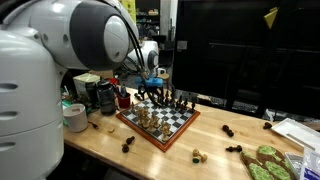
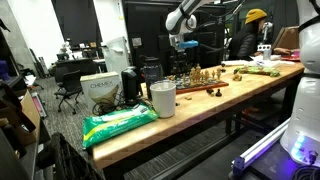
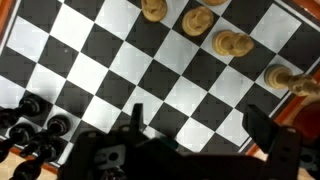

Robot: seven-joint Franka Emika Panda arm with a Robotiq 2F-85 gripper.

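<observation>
A black-and-white chessboard (image 1: 181, 125) with a reddish-brown border lies on the wooden table. Tan pieces (image 1: 150, 124) stand along its near side, and dark pieces (image 1: 181, 102) line the far side. Over the board hangs my gripper, open, its two dark fingers apart with board squares showing between them. In the wrist view, tan pieces (image 3: 233, 43) are along the top and right, while black pieces (image 3: 58, 125) are at the lower left. Something dark lies low between the fingers; I cannot tell what it is.
A white mug (image 1: 75, 117) and dark jars (image 1: 106, 97) stand left of the board. Loose dark pieces (image 1: 227, 130) and tan pieces (image 1: 199, 156) lie off the board. A green mat (image 1: 265, 163) and white tray (image 1: 298, 132) are at the right. A person (image 2: 183, 24) stands behind.
</observation>
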